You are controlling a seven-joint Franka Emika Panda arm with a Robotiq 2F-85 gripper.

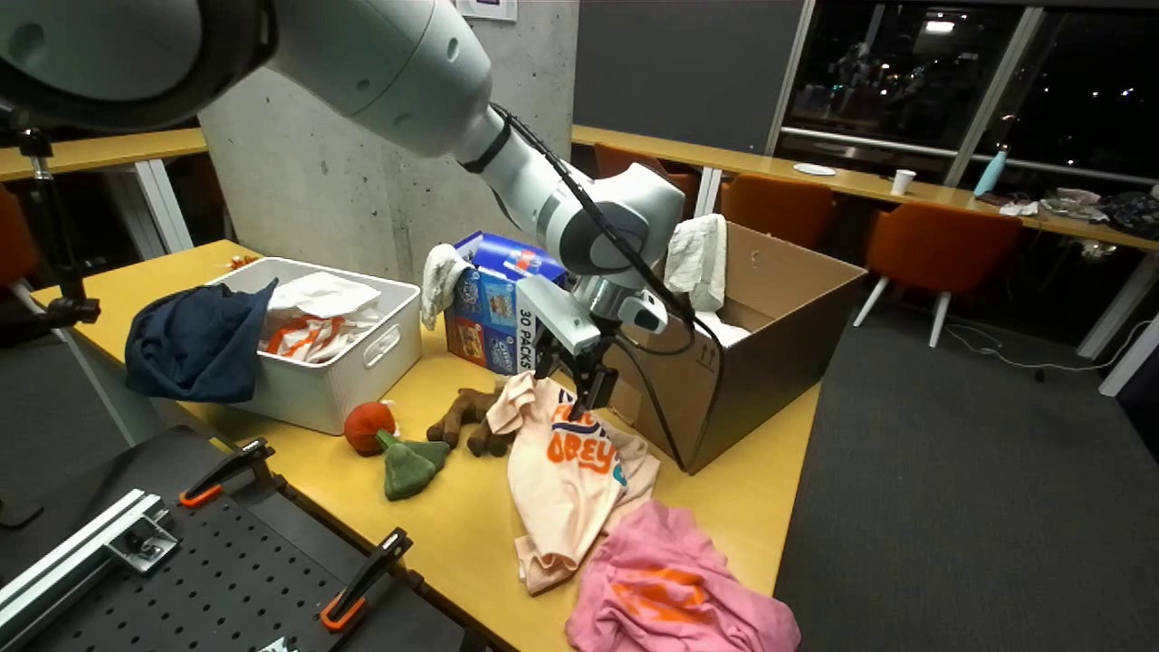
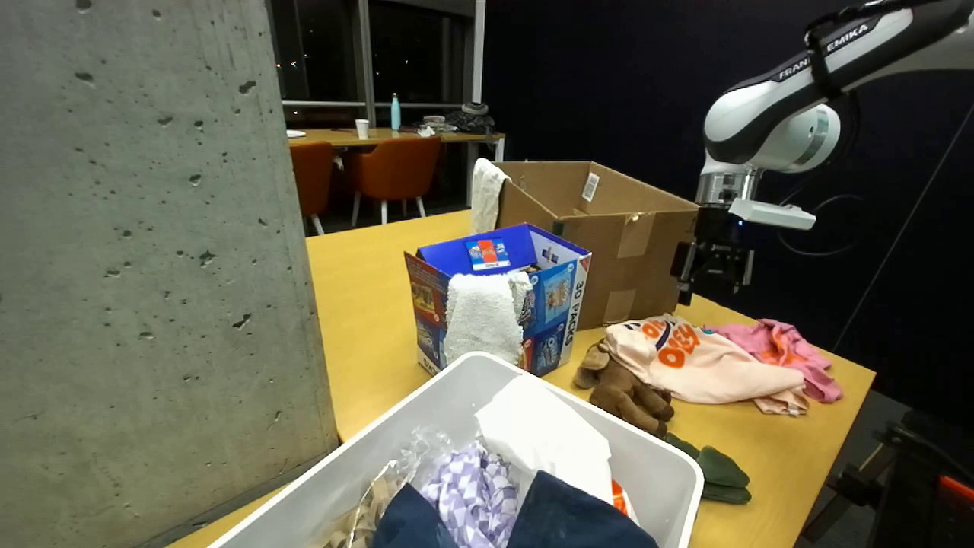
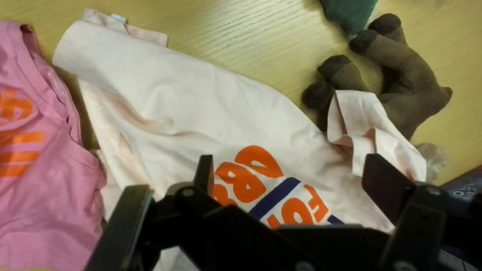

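Note:
A cream shirt with orange lettering lies crumpled on the yellow table, and the wrist view shows its printed front below the fingers. My gripper hangs over the upper part of this shirt, pointing down and open. In the wrist view its fingers stand wide apart with no cloth gripped between them. From the second exterior view, the gripper appears a little above the cloth. A pink shirt lies against the cream one, toward the table's near end.
Close behind the gripper stands an open cardboard box, with a blue snack box beside it. A brown plush toy touches the cream sleeve. Green and red plush items lie near a white bin of cloths.

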